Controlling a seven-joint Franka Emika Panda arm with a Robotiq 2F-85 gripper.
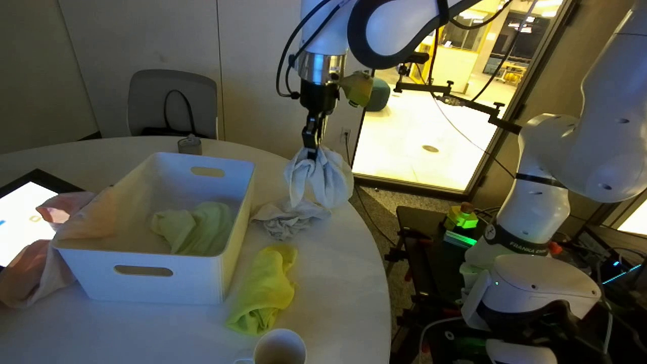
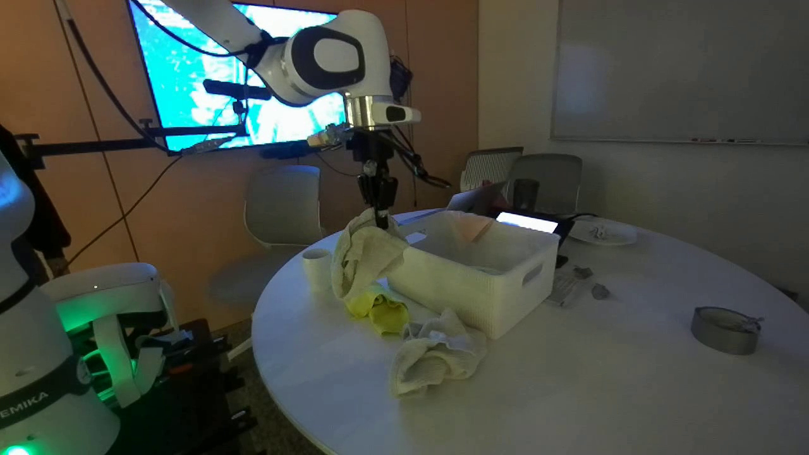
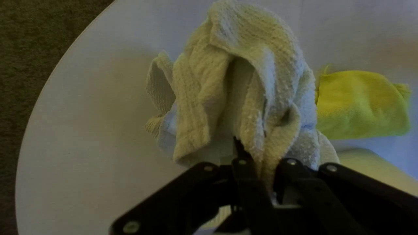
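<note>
My gripper (image 1: 312, 152) is shut on a whitish cloth (image 1: 323, 177), which hangs in loose folds above the table. In the wrist view a fold of this cloth (image 3: 250, 82) runs down between the fingers. Below it on the table lies a second, greyish cloth (image 1: 289, 218), crumpled beside the box. A yellow cloth (image 1: 267, 288) rests nearer the front, at the right side of the white box (image 1: 164, 278). Inside the box is a pale green cloth (image 1: 200, 227). Pinkish cloth (image 1: 91, 219) drapes over the box's left wall.
A white mug (image 1: 280, 349) stands at the front of the table, and a tablet (image 1: 27, 209) lies left of the box. In the second exterior view a grey round container (image 2: 725, 330) sits on the otherwise open right part of the table.
</note>
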